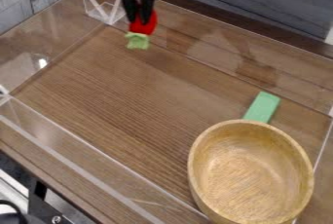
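Observation:
My gripper (140, 12) is at the top of the view, shut on a red object (146, 21) whose lower part is pale green (138, 40). The red object hangs below the dark fingers. Whether it is clear of the wooden table (130, 111) cannot be told for certain.
A wooden bowl (248, 184) sits at the lower right, with a green block (260, 108) just above it. A clear plastic rim runs along the left side of the table. The middle of the table is free.

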